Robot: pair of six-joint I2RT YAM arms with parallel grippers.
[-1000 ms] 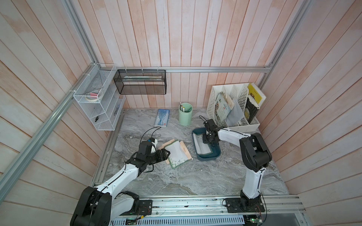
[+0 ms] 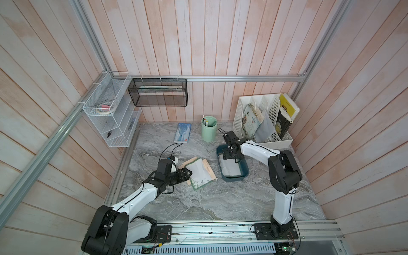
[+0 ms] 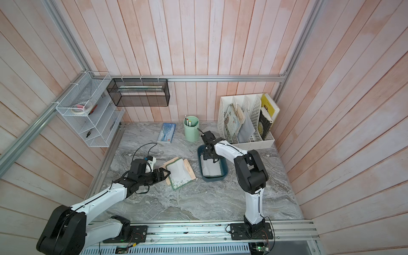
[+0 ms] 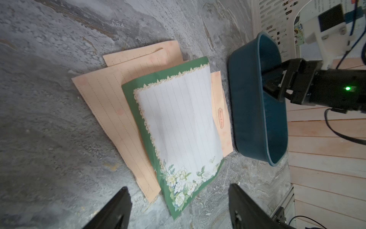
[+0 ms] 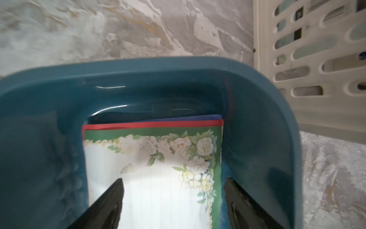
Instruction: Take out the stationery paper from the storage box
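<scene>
A dark teal storage box point(image 4: 247, 99) holds a stack of stationery paper point(image 5: 152, 171), white with green floral border on top, red and blue edges showing beneath. My right gripper is open just above it, inside or over the box, nothing between its fingers. Left of the box, a white green-bordered sheet point(image 4: 175, 118) lies on peach papers point(image 4: 103, 99) on the marble table. My left gripper hangs open over these sheets, holding nothing.
A white file organizer point(image 2: 272, 144) stands behind the box at right. A green pen cup point(image 2: 208, 133) and a blue packet point(image 2: 182, 131) lie toward the back. Mesh baskets point(image 2: 157, 102) hang on the walls. The front of the table point(image 2: 229, 199) is clear.
My right gripper has risen a little toward the back and left within the box's area, showing more paper beneath. My left gripper looks unmoved.
</scene>
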